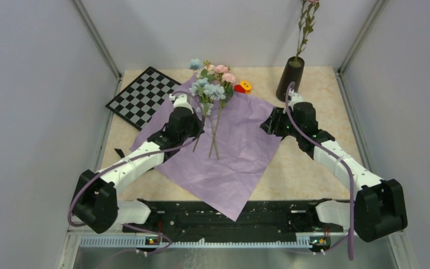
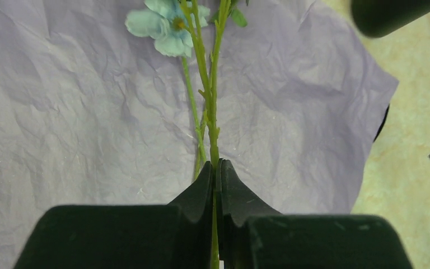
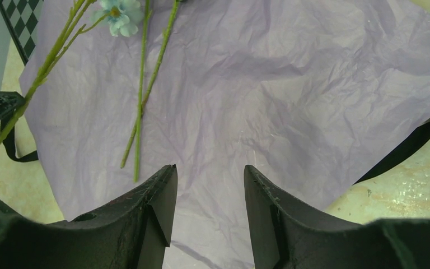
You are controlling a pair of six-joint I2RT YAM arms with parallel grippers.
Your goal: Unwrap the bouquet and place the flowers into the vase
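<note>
My left gripper is shut on a green flower stem, which the right wrist view shows raised above the purple sheet. Blue flowers top the bunch in the top view. Two more stems lie crossed on the sheet, one of them a green stem, with pink blooms among the heads at the back. At the back right stands the black vase, with one tall flower in it. My right gripper is open over the sheet, nothing between its fingers, in front of the vase.
The purple sheet covers mid-table. A checkered board lies at the back left, partly under the sheet's edge. A small yellow and red object rests behind the sheet. Bare table shows right of the vase.
</note>
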